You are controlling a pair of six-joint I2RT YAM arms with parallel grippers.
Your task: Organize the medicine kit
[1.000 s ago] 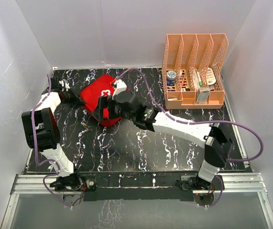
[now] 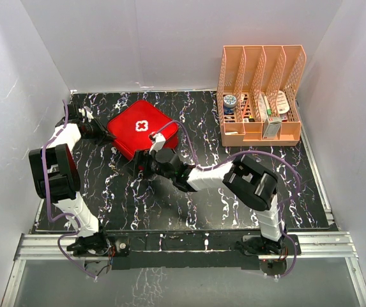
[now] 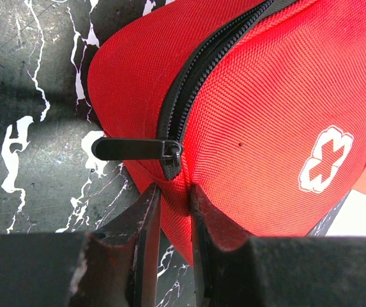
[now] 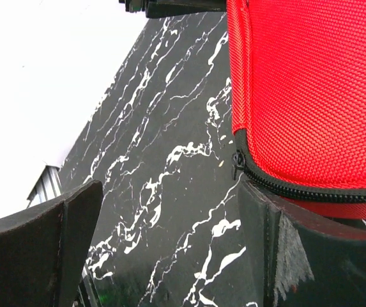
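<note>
A red first-aid bag [image 2: 133, 128] with a white cross lies on the dark marble table. My left gripper is at its left end, fingertips pressed on the red fabric just below a black zipper pull [image 3: 125, 149]; how far they are closed on it is unclear. My right gripper is at the bag's near right side, fingers apart, with the bag's black zipper and small slider [image 4: 239, 163] by the right finger.
A peach compartment organizer [image 2: 260, 133] with bottles, boxes and other small items stands at the back right. The table's front middle [image 2: 202, 211] is clear. Walls surround the sides and back.
My right arm has swung toward the front and its gripper has moved down from over the bag to its near edge. The left arm looks unchanged.
</note>
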